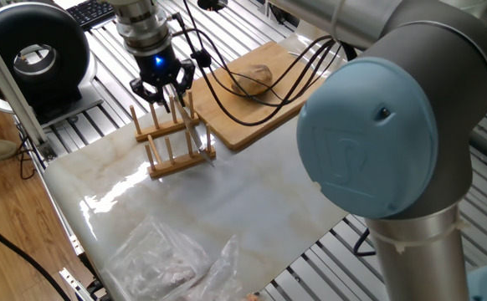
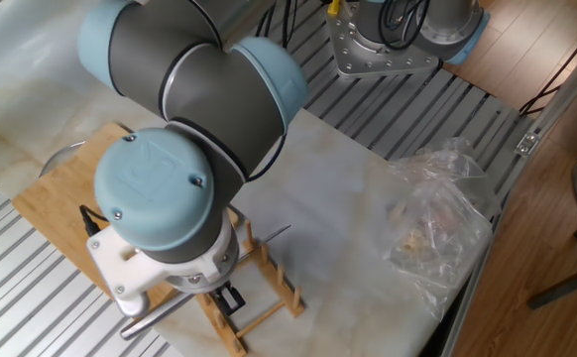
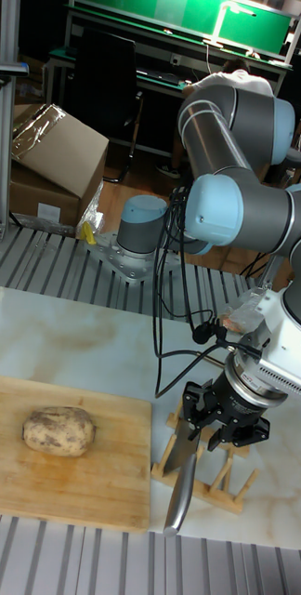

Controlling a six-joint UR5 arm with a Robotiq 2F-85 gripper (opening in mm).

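A knife lies slanted in the wooden rack (image 1: 181,166); its blade (image 1: 198,140) comes out on the near side, and its silver handle (image 3: 180,497) sticks out on the other side. The gripper (image 1: 173,102) points down just above the rack at the handle end of the knife. In exterior view 3 its black fingers (image 3: 248,433) stand apart, open, with the knife close by on the left. Whether a finger touches the knife is unclear. From above, the arm's wrist covers most of the gripper and part of the rack.
A brown potato (image 3: 58,431) rests on the wooden cutting board (image 3: 111,495) beside the rack. Clear plastic bags (image 2: 437,233) lie at the table's edge. Black cables (image 1: 298,88) loop from the arm over the board. The marbled tabletop (image 1: 252,201) between rack and bags is bare.
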